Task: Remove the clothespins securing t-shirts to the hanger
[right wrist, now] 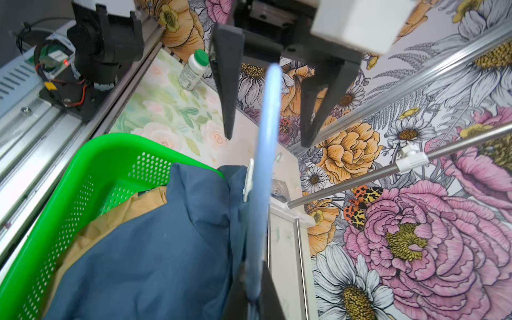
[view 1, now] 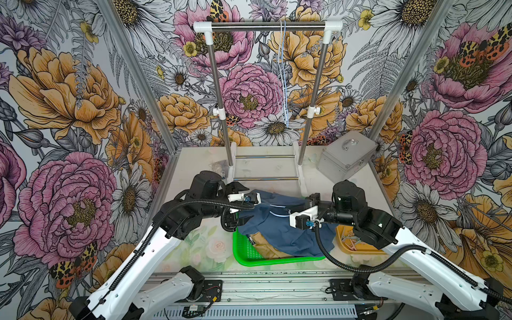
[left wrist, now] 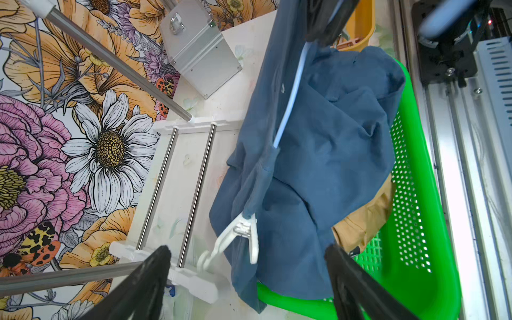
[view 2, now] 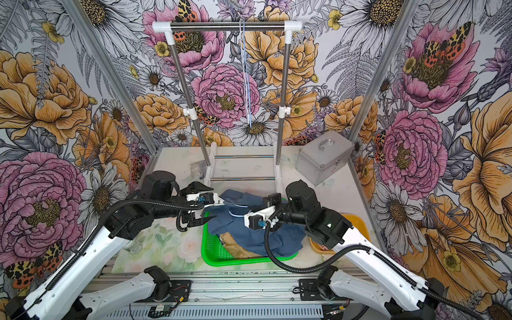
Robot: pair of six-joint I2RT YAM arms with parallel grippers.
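Observation:
A blue garment (view 2: 277, 234) over a tan one (left wrist: 362, 218) fills the green basket (left wrist: 448, 277). A pale blue hanger (left wrist: 290, 101) runs into the blue cloth. At the other end of its covered part sits a white clothespin (left wrist: 240, 234) in the left wrist view, between the spread fingers of my open left gripper. My right gripper (view 2: 264, 210) is shut at the hanger (right wrist: 264, 138), which crosses its camera close up; whether the hanger is between its fingertips is hard to tell.
A yellow tray (view 1: 373, 250) of clothespins lies at right. A metal box (view 1: 345, 152) stands behind it. The rack (view 1: 266, 25) with hanging cords stands at the back. A bottle (right wrist: 194, 69) stands on the table.

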